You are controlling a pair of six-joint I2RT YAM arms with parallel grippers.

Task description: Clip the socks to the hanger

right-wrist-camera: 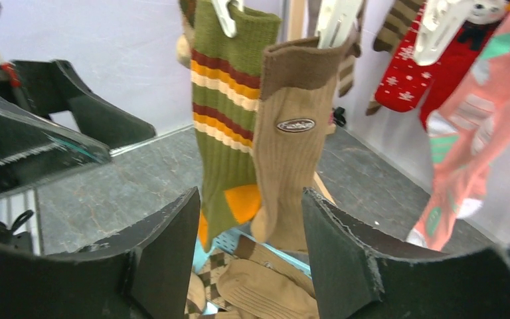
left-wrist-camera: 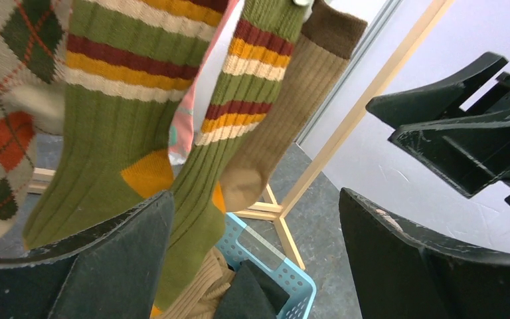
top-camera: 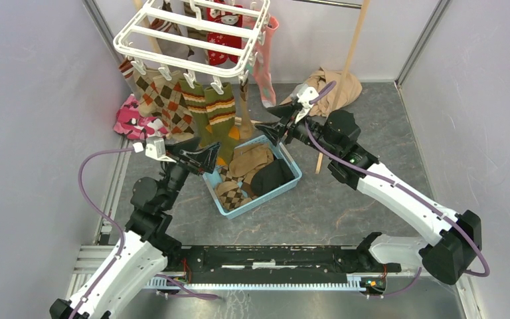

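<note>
From the white hanger hang several socks in pairs. A brown sock with an oval badge hangs upright at the hanger's near corner, a white clip at its cuff. Beside it are olive striped socks. My right gripper is to the right of the brown sock, its fingers apart and nothing between them; the sock shows ahead, beyond the fingertips. Below the olive socks' cuffs my left gripper is open, close to their feet, holding nothing.
Under the socks stands a blue basket with brown, argyle and dark socks inside. A wooden stand post rises behind my right gripper. Tan cloth and a pink patterned bundle lie on the floor. Floor right of the basket is clear.
</note>
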